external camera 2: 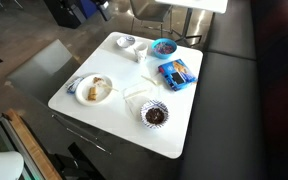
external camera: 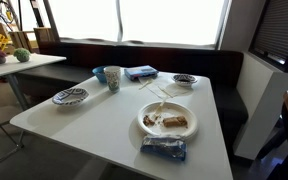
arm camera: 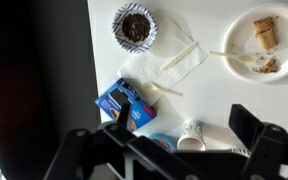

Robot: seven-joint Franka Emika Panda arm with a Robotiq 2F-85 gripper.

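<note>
My gripper is seen only in the wrist view, open, its black fingers wide apart with nothing held, above the white table (arm camera: 209, 95). Between and beyond the fingers lie a blue package (arm camera: 127, 103), a patterned cup (arm camera: 192, 136) and part of a blue bowl (arm camera: 164, 142). A patterned bowl (arm camera: 134, 27) with dark contents sits at the top. On the right, a white plate (arm camera: 236, 42) carries pieces of brown food (arm camera: 266, 33).
A white napkin (arm camera: 169, 65) and pale plastic utensils lie mid-table. A blue wrapper (external camera: 164, 147) rests by the plate near the table's edge. Another patterned bowl (external camera: 70, 96) stands at left. A dark bench (external camera 2: 239, 100) runs along one side.
</note>
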